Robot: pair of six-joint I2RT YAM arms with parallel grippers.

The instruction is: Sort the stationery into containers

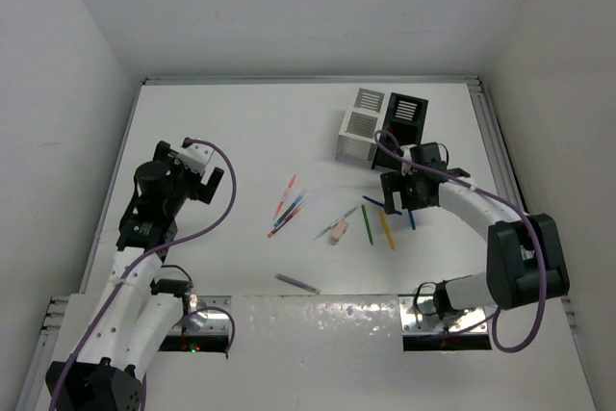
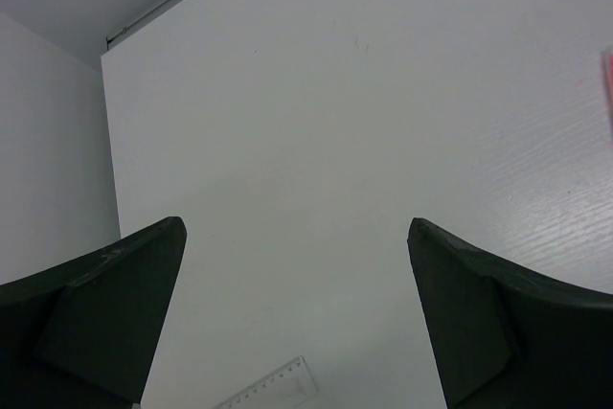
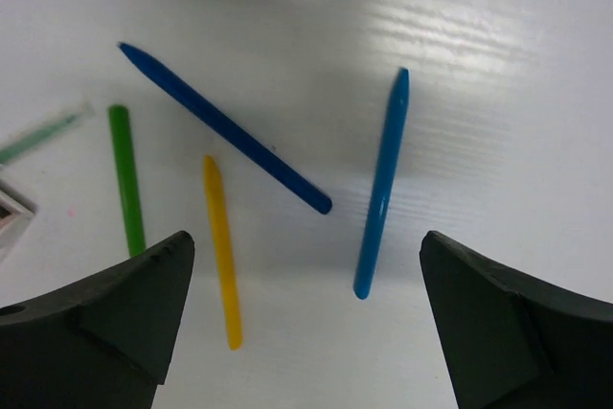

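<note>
My right gripper stands open above the table with nothing between its fingers. In the right wrist view a dark blue stick point(image 3: 230, 129) lies slanted ahead of the fingers and a lighter blue stick point(image 3: 381, 179) points into the gap. A yellow stick point(image 3: 222, 246) lies inside the left finger; a green stick point(image 3: 126, 179) is farther left. The top view shows a white bin point(image 1: 362, 124) and a black bin point(image 1: 408, 109) behind that gripper. My left gripper point(image 1: 214, 182) is open and empty at the left, over a clear ruler.
Several pens point(image 1: 289, 213), a red pen point(image 1: 285, 194), a pale green pen point(image 1: 335, 223) and a pinkish block point(image 1: 339, 232) lie mid-table. A clear ruler point(image 1: 298, 284) rests near the front edge. The table's back-left is free.
</note>
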